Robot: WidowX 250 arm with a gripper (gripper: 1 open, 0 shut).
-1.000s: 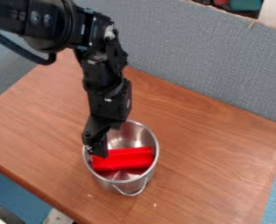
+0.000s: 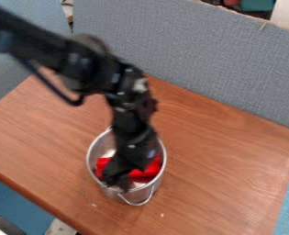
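A silver metal pot (image 2: 157, 191) with a wire handle stands on the wooden table near its front. A red object (image 2: 148, 171) lies inside it, partly hidden by the dark robot arm. The arm's gripper (image 2: 122, 171) is down inside the pot, over the red object; it is blurred and dark, so its fingers and whatever is between them are hard to make out.
The wooden table (image 2: 227, 156) is clear to the right and to the left of the pot. A grey padded wall (image 2: 208, 64) runs along the back. A light blue tape strip (image 2: 286, 207) lies at the right edge.
The gripper has swung from the left rim of the pot down and rightward into it, covering much of the red object. The pot has stayed in place.
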